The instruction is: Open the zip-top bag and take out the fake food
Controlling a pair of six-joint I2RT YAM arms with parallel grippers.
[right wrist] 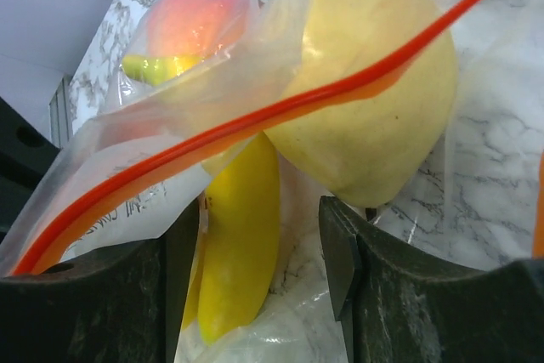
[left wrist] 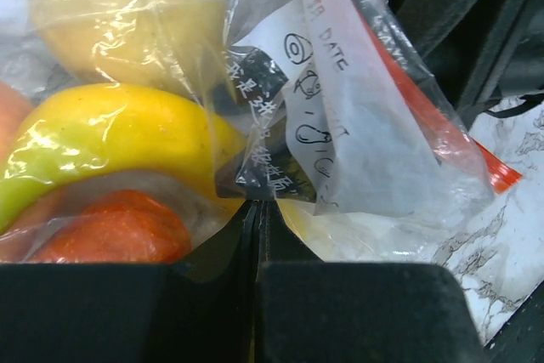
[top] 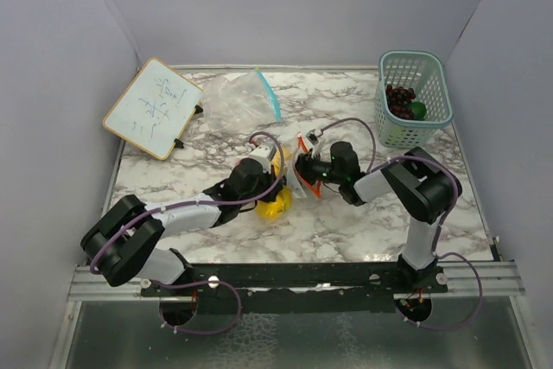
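The zip bag [top: 275, 202] with red zipper lies between my grippers, holding a yellow banana, yellow round fruit, red fruit and, in the right wrist view, a pale yellow fruit [right wrist: 365, 82]. My left gripper is shut at the printed flap, nothing clear between its fingers. My right gripper stands open at the bag's mouth, around a long yellow piece [right wrist: 238, 252], under the red zipper strip [right wrist: 323, 95].
A basket [top: 413, 131] with grapes and a green item stands back right. An empty bag [top: 238, 101] and a whiteboard [top: 151, 110] lie at the back left. Bare marble surrounds the front.
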